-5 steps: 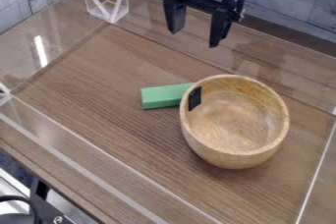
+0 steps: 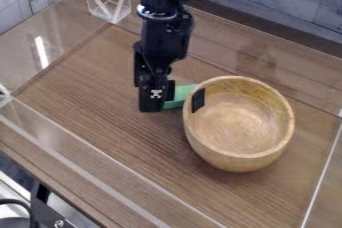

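Note:
My black gripper (image 2: 155, 94) hangs low near the middle of the camera view, open, over the left end of a green block (image 2: 181, 97). The block lies on the wooden table just left of a wooden bowl (image 2: 254, 132), partly hidden by the gripper. Whether the fingers touch the block is unclear. A small dark piece sits on the bowl's left rim.
The table (image 2: 94, 152) is clear to the left and front. Clear plastic pieces stand at the far left edge. A black cable lies at the lower left corner, off the wood.
My gripper has come down and toward the viewer from the back of the table to the green block. The block and bowl look unmoved.

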